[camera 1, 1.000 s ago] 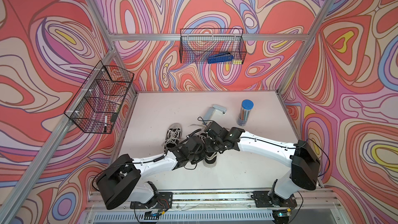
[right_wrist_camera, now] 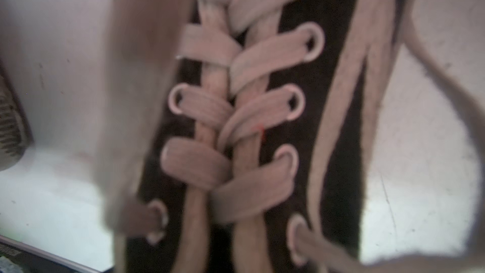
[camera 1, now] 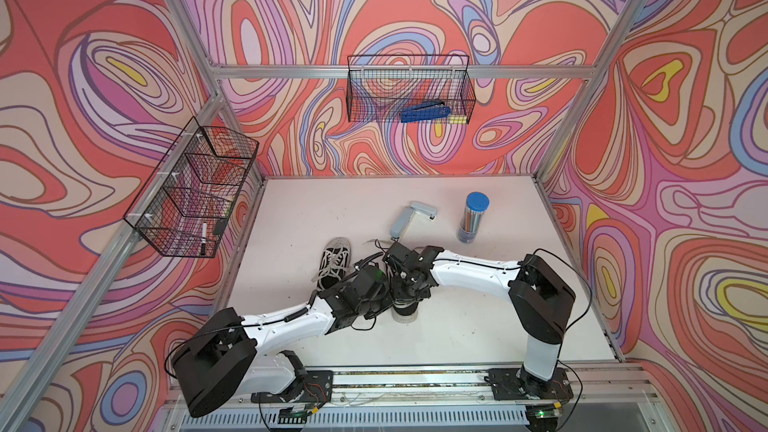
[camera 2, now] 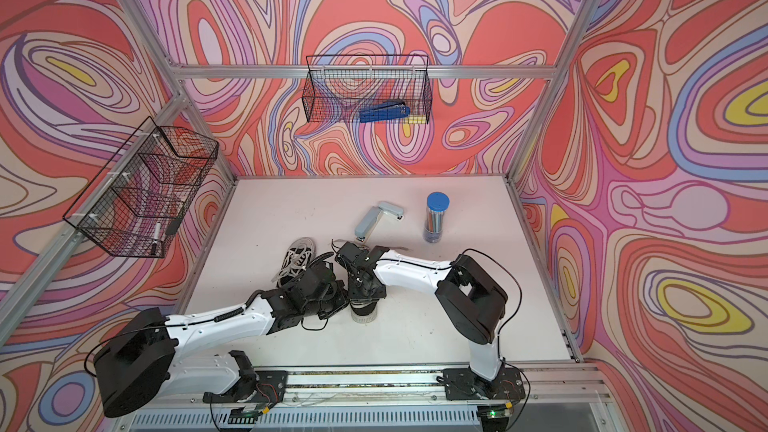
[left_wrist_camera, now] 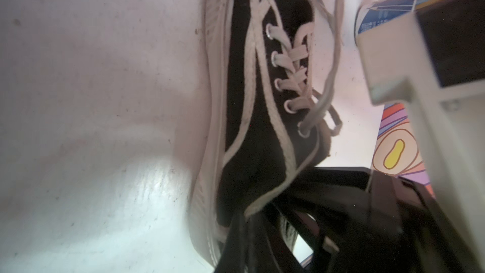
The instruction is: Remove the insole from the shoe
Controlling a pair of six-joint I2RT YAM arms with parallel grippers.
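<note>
A black sneaker with white laces (left_wrist_camera: 252,121) lies on the table under both grippers, largely hidden by them in the top views. My left gripper (camera 1: 380,300) is low at its left side; in the left wrist view its dark fingers meet near the shoe's lower end, shut. My right gripper (camera 1: 404,280) hangs over the shoe, its camera close above the laces (right_wrist_camera: 257,111); its fingertips are not clearly visible. The insole cannot be made out.
A second sneaker (camera 1: 334,260) lies to the left. Behind are a grey-blue object (camera 1: 408,220) and a blue-lidded container (camera 1: 472,220). Wire baskets hang left and at the back. The table's right side is mostly clear.
My right gripper has moved left and slightly toward the front over the shoe, its arm swinging inward. My left gripper has shifted slightly left.
</note>
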